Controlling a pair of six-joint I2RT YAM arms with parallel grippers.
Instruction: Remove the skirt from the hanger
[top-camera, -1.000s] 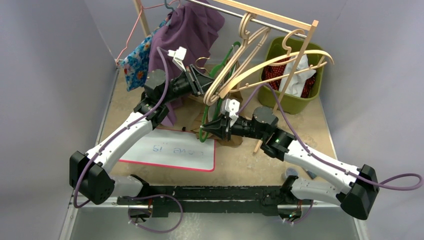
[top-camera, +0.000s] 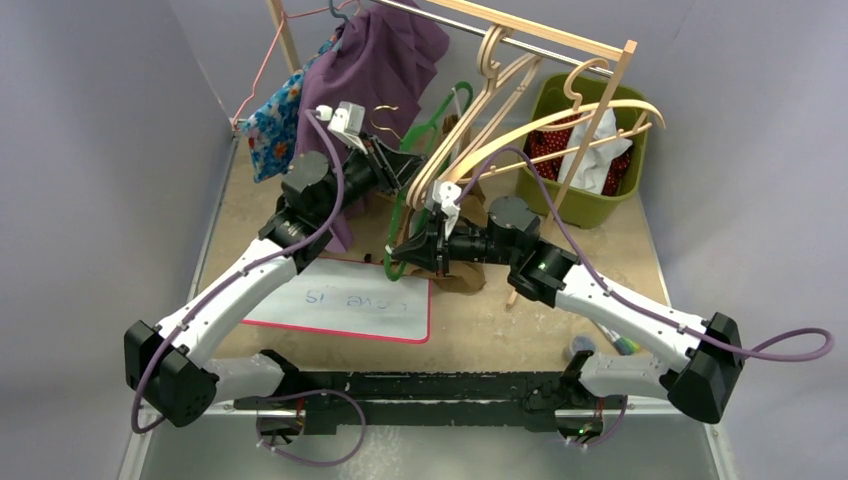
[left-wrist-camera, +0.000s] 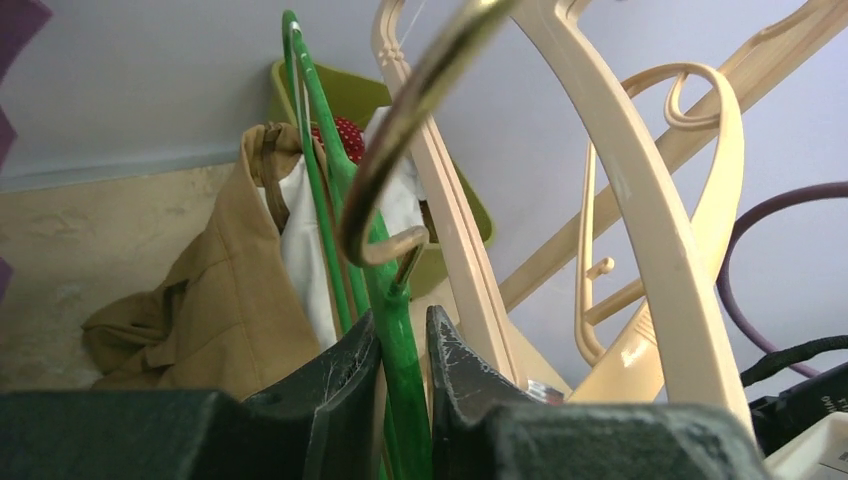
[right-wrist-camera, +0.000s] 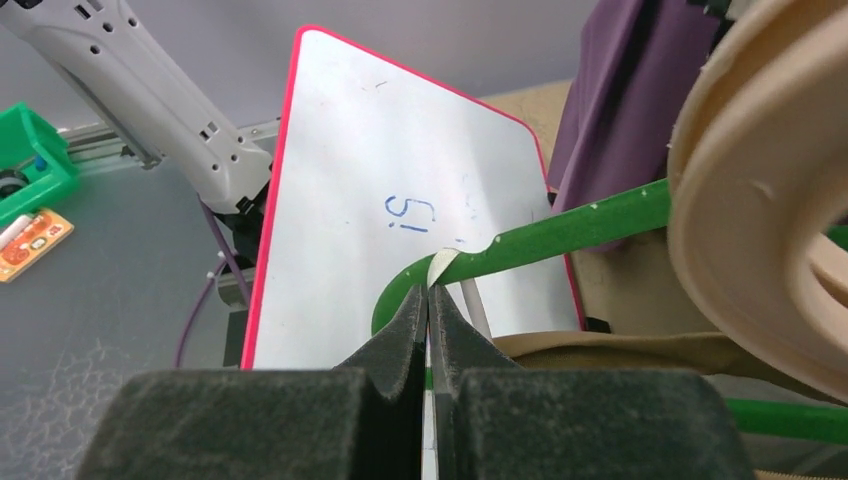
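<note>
A green hanger (left-wrist-camera: 402, 370) with a gold hook (left-wrist-camera: 370, 190) is held up off the rail by my left gripper, beside the wooden hangers (left-wrist-camera: 640, 190). In the left wrist view my left gripper has its fingers parted around the green hanger, just below the hook. My right gripper is shut at the hanger's lower end, where a pale thin strip (right-wrist-camera: 440, 262) shows at its tips. Brown fabric (left-wrist-camera: 230, 300), likely the skirt, hangs behind the green hanger; its attachment is mostly hidden.
A purple cloth (top-camera: 370, 50) and blue floral cloth (top-camera: 265, 130) hang at back left. An olive basket (top-camera: 590, 205) of clothes stands at right. A whiteboard (top-camera: 340, 310) lies at front; the wooden rack crowds the middle.
Both arms have shifted slightly left in the top view, and the green hanger's lower end has moved left along with my right gripper.
</note>
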